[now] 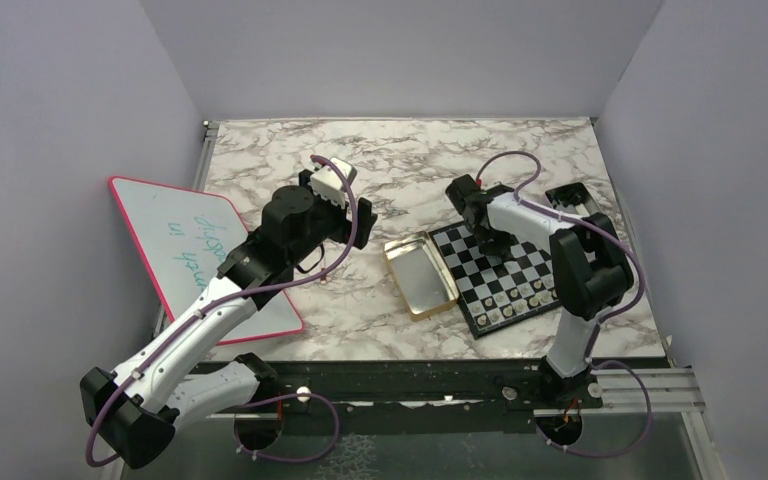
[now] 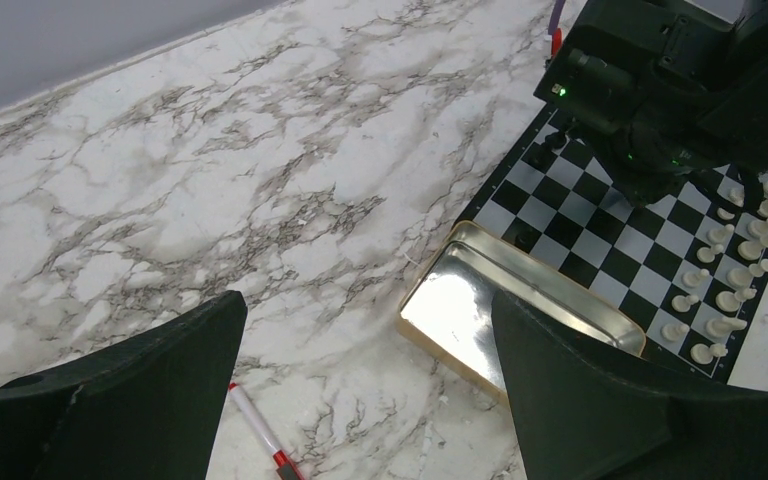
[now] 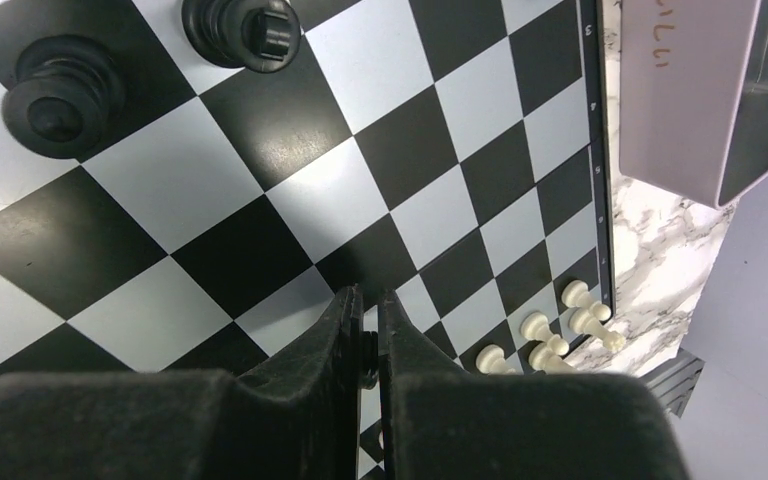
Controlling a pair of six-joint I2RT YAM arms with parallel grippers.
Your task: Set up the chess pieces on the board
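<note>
The chessboard point(image 1: 469, 277) lies right of the table's middle, with white pieces point(image 2: 730, 301) in two rows along its near side. Two black pieces point(image 3: 60, 103) appear at the upper left of the right wrist view, and a lone black piece is by the gold tray. My right gripper is over the board's middle squares, its fingers nearly together around a small dark piece point(image 3: 368, 362), mostly hidden by them. Over bare marble, my left gripper stands open and empty. The right arm covers part of the board from above.
An empty gold tray point(image 2: 562, 286) adjoins the board's left side. Beyond the right side stands a pinkish metal box point(image 3: 675, 120). A red-and-white marker point(image 2: 260, 427) lies under the left arm; a whiteboard point(image 1: 175, 240) leans at far left. Marble behind the board is free.
</note>
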